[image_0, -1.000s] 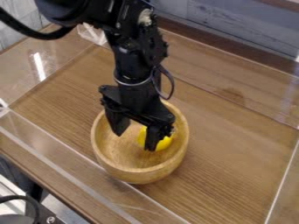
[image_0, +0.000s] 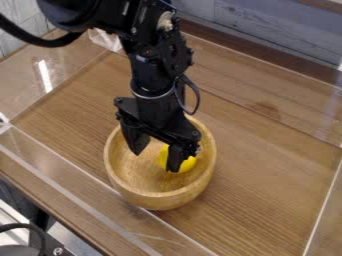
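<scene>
My black gripper (image_0: 158, 142) hangs open inside a round tan wooden bowl (image_0: 158, 194), one finger on the left and the other over a yellow object (image_0: 173, 160) lying in the bowl's right half. The finger partly hides the yellow object; whether they touch I cannot tell.
The bowl sits on a wooden tabletop (image_0: 267, 150) with open space to the right and to the left. A pale wall runs along the back, and a small white object (image_0: 110, 38) is at the upper left, partly behind the arm. A black cable lies at the lower left.
</scene>
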